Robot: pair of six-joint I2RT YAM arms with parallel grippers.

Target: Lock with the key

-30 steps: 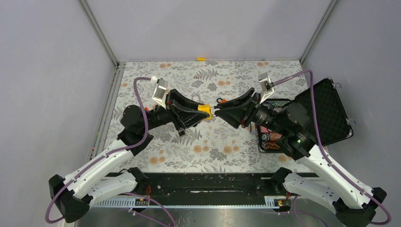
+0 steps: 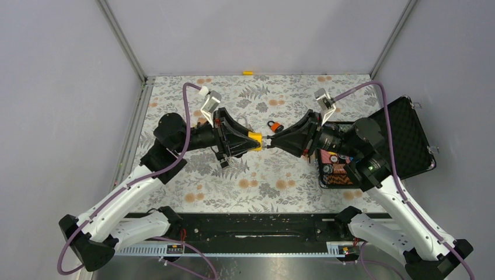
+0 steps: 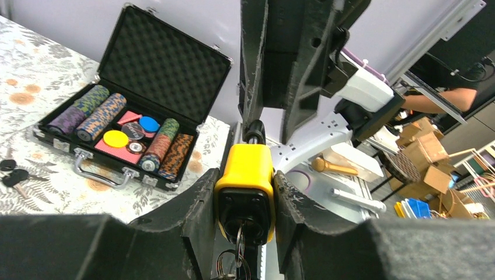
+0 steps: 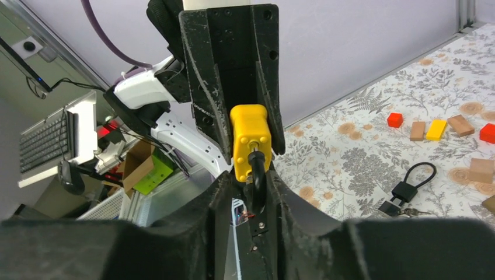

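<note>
A yellow padlock (image 2: 255,138) is held in the air above the table, my left gripper shut on its body. From its underside, facing the left wrist camera, juts a key (image 3: 240,240) with a wire ring hanging from it. The black shackle (image 4: 257,175) points toward my right gripper (image 2: 270,142). That gripper's fingers (image 3: 254,70) stand apart on either side of the shackle, with a gap visible between them in the left wrist view. In the right wrist view, the padlock's yellow face (image 4: 251,125) shows by the shackle. Whether the shackle is fully seated is unclear.
Below lie an orange padlock (image 2: 275,126) and loose keys (image 3: 14,177). A black looped padlock (image 4: 404,192) and several small blocks (image 4: 395,120) show in the right wrist view. An open chip case (image 2: 405,137) stands at the right. The front table area is bare.
My left gripper has carried the padlock slightly right and toward the front, its wrist tilting. The right gripper has stayed nearly in place, its fingertips now closer around the shackle.
</note>
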